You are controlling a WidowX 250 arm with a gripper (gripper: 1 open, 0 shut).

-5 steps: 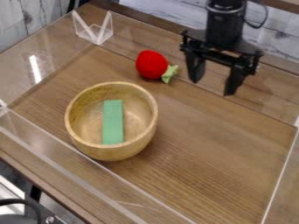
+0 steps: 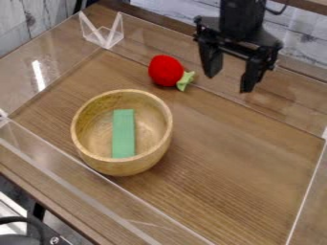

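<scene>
My gripper (image 2: 228, 62), dark and slightly blurred, hangs open over the upper right of the wooden table. A red round object (image 2: 165, 70) with a small green part lies just left of it. Lower left, a yellow round bowl (image 2: 161, 117) holds a green rectangular block (image 2: 122, 133).
A clear wire-like holder or container (image 2: 101, 29) stands at the top left. The table (image 2: 243, 177) is bare across its right and front. A cable arcs above the gripper at the back.
The gripper has shifted a little over the last second and looks slightly different in pose. The bowl, green block and red object have not moved.
</scene>
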